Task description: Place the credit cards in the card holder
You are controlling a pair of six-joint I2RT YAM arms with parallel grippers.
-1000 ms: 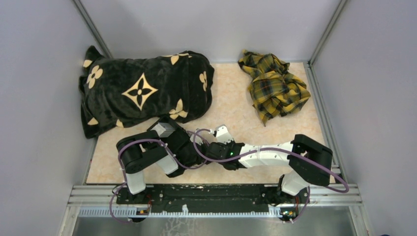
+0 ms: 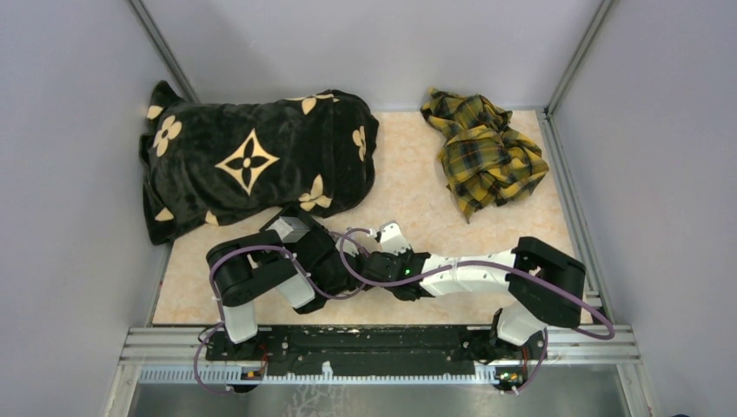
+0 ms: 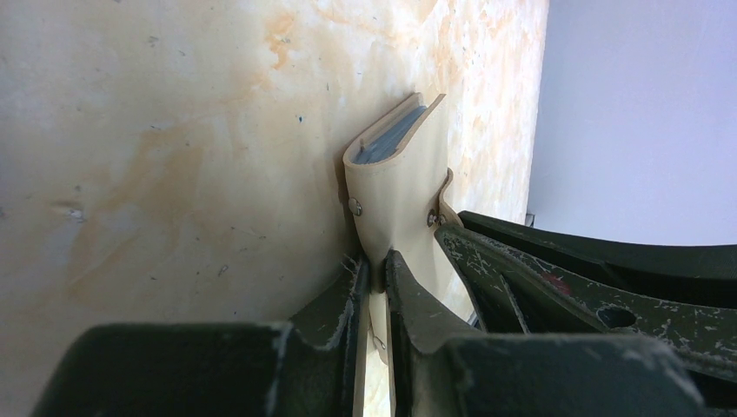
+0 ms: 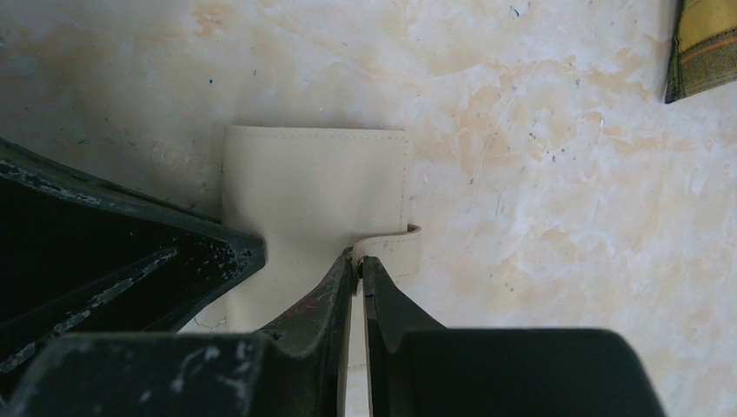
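Note:
The beige card holder [image 3: 400, 208] is folded and lies nearly flat, broad face up, with dark sleeves [image 3: 391, 139] showing inside its open end in the left wrist view. My left gripper is shut on the holder. Seen from the right wrist, a broad stitched face of the holder [image 4: 313, 182] shows, with its small closing flap [image 4: 395, 252] sticking out at the right. My right gripper is at this flap, its fingers close together on either side of the flap's inner end; whether they pinch it cannot be told. No loose cards are visible. In the top view the arms hide the holder.
A dark patterned cushion [image 2: 261, 161] lies at the back left, close behind the left arm. A yellow-black plaid cloth [image 2: 491, 156] lies crumpled at the back right. Between them and to the right the table [image 2: 408, 165] is clear. Both grippers sit close together.
In the top view the right arm has shifted only very slightly. The left arm, cushion and cloth look unchanged.

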